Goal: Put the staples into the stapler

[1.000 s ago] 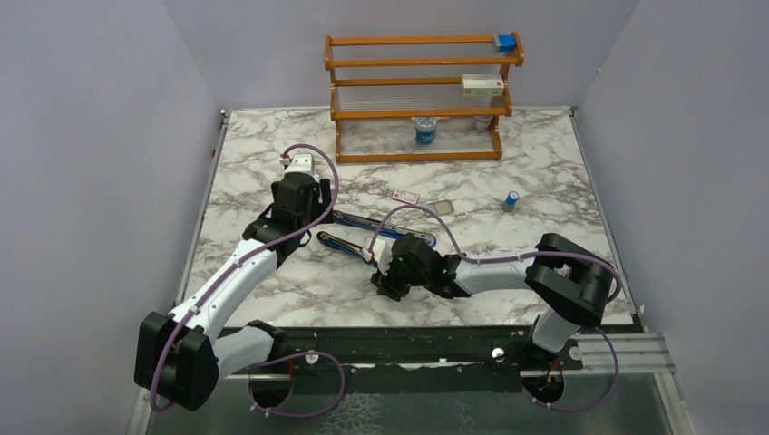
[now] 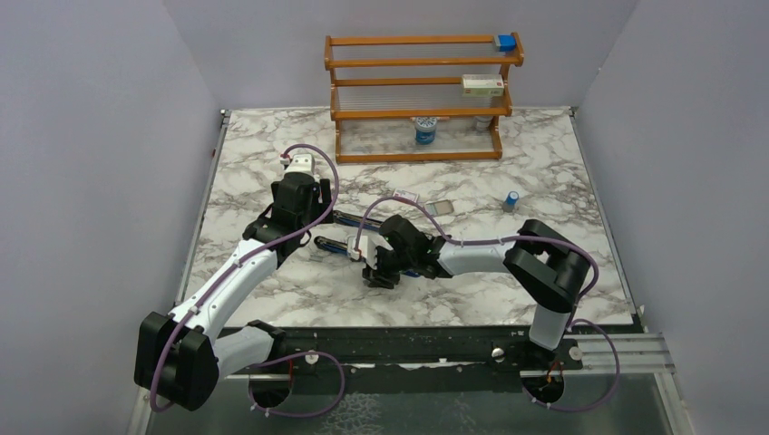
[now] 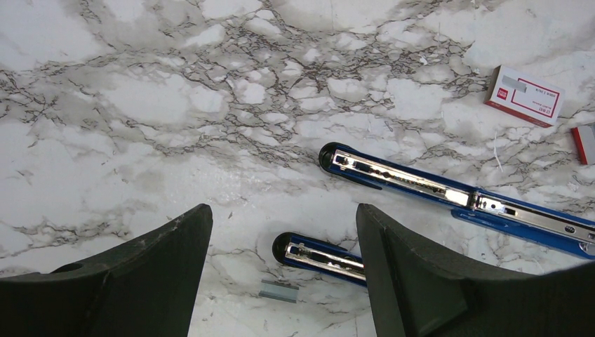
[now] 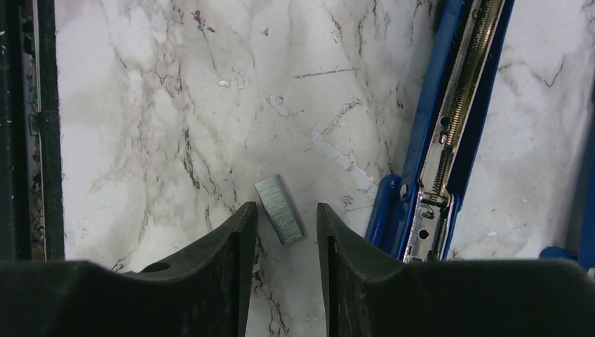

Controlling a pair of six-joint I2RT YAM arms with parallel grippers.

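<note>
Two opened blue staplers lie side by side: the far stapler (image 3: 421, 184) and the near stapler (image 3: 319, 258), partly covered by a left finger in the left wrist view. A small grey staple strip (image 3: 279, 291) rests on the table close to the near stapler's head end. In the right wrist view, a staple strip (image 4: 280, 209) lies in front of a stapler (image 4: 438, 161), seen between the fingertips of my right gripper. Those fingers are parted, with no grip on the strip showing. My left gripper hangs open and empty above the table.
A white and red staple box (image 3: 525, 97) lies behind the staplers. A wooden rack (image 2: 417, 114) stands at the back, and a small blue-topped item (image 2: 511, 199) on the right. The table's front edge (image 4: 45, 140) runs along the left of the right wrist view.
My right gripper has moved left and slightly away from the front edge. The near stapler's head end has shifted slightly left and forward. My left arm stays in place.
</note>
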